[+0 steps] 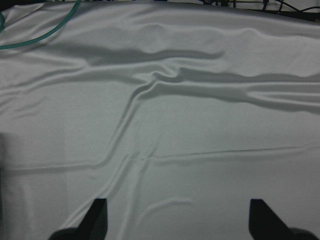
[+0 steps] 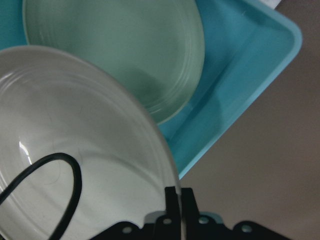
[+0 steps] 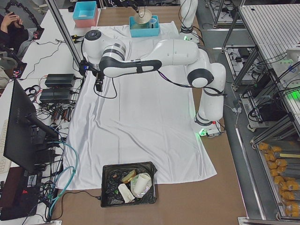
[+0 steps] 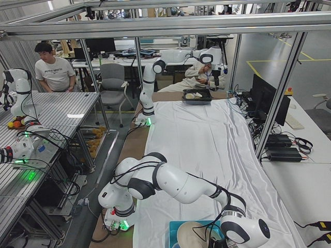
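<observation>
My right gripper is shut on the rim of a white plate (image 2: 90,110), held over a blue tray (image 2: 255,60) that has a pale green plate (image 2: 125,30) in it. In the camera left view the blue tray (image 3: 143,33) is at the far end of the cloth, with a light cup (image 3: 153,22) in it. My left gripper stands open over bare white cloth (image 1: 200,125), nothing between its fingers.
A black tray (image 3: 112,192) with wrapped items and food sits at the near end. The middle of the cloth is clear. A monitor (image 3: 23,131), cables and frame posts line the left side.
</observation>
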